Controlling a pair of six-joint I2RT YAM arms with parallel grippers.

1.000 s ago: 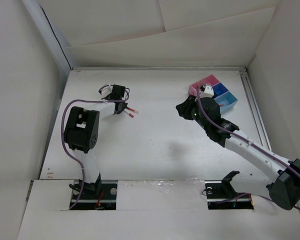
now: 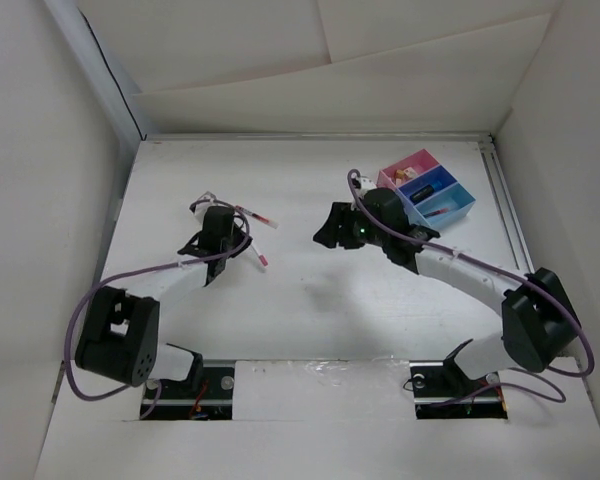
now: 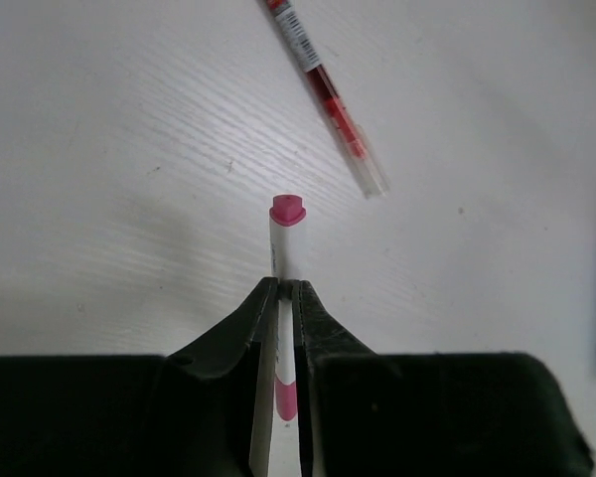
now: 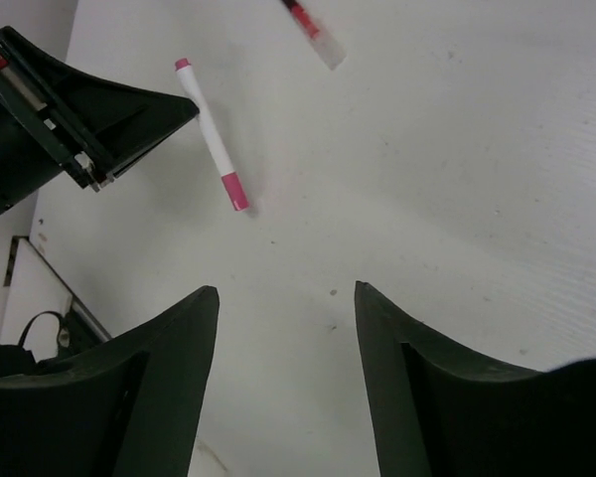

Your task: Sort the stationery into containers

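A white marker with pink cap (image 3: 287, 243) is held upright in the left wrist view between the tips of my left gripper; in the right wrist view the same marker (image 4: 217, 144) slants beside that gripper. A red pen with clear cap (image 3: 333, 99) lies on the table beyond it, also at left-centre in the top view (image 2: 255, 216). My right gripper is open above bare table, left of the three-compartment organiser (image 2: 398, 173), which holds small items.
The organiser's blue section (image 2: 454, 201) is at the right back. The middle and front of the white table (image 2: 310, 300) are clear. Walls border both sides.
My left gripper has moved toward the front left with the white marker, away from the red pen. My right gripper has moved left and slightly to the front from the organiser's side.
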